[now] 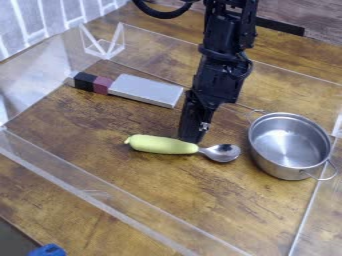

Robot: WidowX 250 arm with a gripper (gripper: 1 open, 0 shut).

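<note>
A spoon with a pale yellow-green handle (163, 144) lies on the wooden table, its metal bowl (222, 152) pointing right toward the steel pot (290, 147). The black gripper (197, 130) hangs just above and behind the spoon, near where handle and bowl meet; whether its fingers are open or shut is unclear.
A grey bar (144, 89) with a dark end lies at the back left. The table's front left (94, 190) is clear. Clear plastic panels border the area, and a blue object (44, 250) sits at the bottom-left edge.
</note>
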